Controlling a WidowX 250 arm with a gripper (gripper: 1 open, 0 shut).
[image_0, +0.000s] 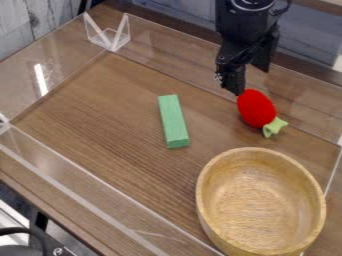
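My black gripper (227, 70) hangs at the top right, open, with nothing between its fingers. It is just above and left of a red strawberry-like object (254, 108) with a green leafy end, lying on the wooden table (80, 130). A green block (173, 121) lies flat left of centre, lower down than the gripper.
A large tan bowl (259, 236) takes up the lower right. A clear plastic corner piece stands at the upper left. The left and middle of the table are mostly clear. Dark cables show in the bottom-left corner.
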